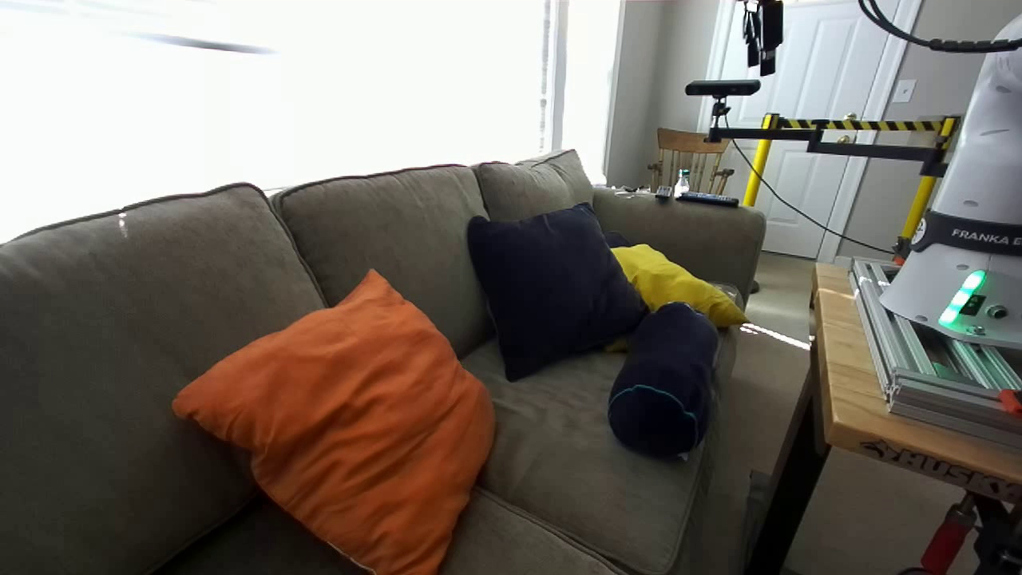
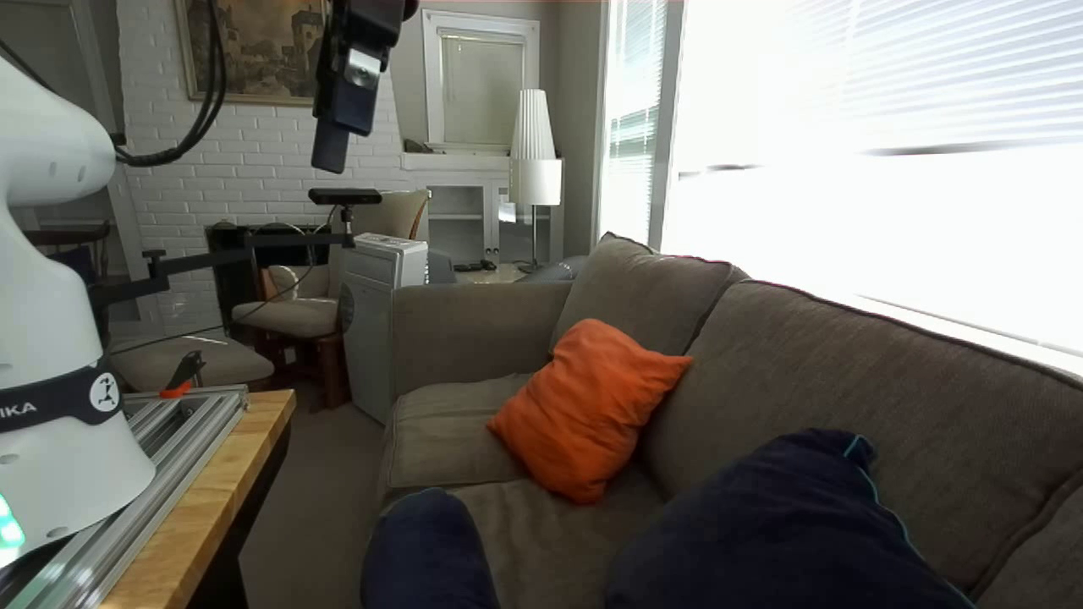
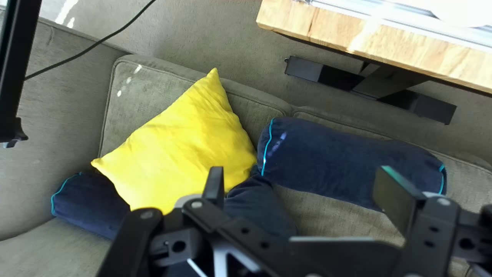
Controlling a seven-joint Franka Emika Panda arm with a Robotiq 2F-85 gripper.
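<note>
My gripper hangs high above the couch, its two fingers wide apart and nothing between them. Beneath it in the wrist view lie a yellow pillow (image 3: 177,143) and a navy bolster (image 3: 332,154) with teal piping. Part of a square navy pillow (image 3: 258,203) shows below the fingers, the rest covered by the gripper. At the couch's other end an orange pillow (image 1: 354,422) leans against the backrest. Exterior view 1 shows the navy pillow (image 1: 556,287) propped upright, with the yellow pillow (image 1: 671,278) behind the bolster (image 1: 666,378).
Another navy bolster (image 3: 90,203) sits by the couch arm. The wooden workbench (image 1: 853,374) stands across a narrow floor gap from the couch. A camera (image 1: 723,88) on a black boom rises near the couch arm, its cable hanging. Bare seat lies between the orange pillow and the bolster.
</note>
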